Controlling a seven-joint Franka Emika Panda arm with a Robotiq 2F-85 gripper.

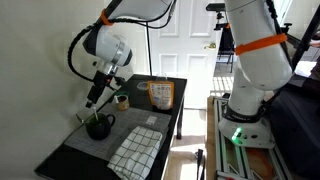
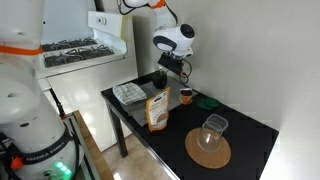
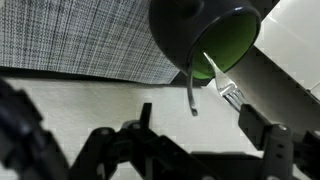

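Note:
A black mug with a green inside stands on the grey mat, and a silver fork leans out of it with its head up. A thin curved grey piece, the handle of a second utensil, sticks up out of the mug between my open fingers. My gripper is part open over the mug's near edge, its fingers apart on either side of the view. Nothing shows clamped between them. In exterior view 1, my gripper is just above the mug, close to the fork.
A striped white cloth lies in front of the mug. Toward the other end of the dark table are an orange-and-white package, a brown cup, a clear container and a round brown mat. A wall borders the mug's far side.

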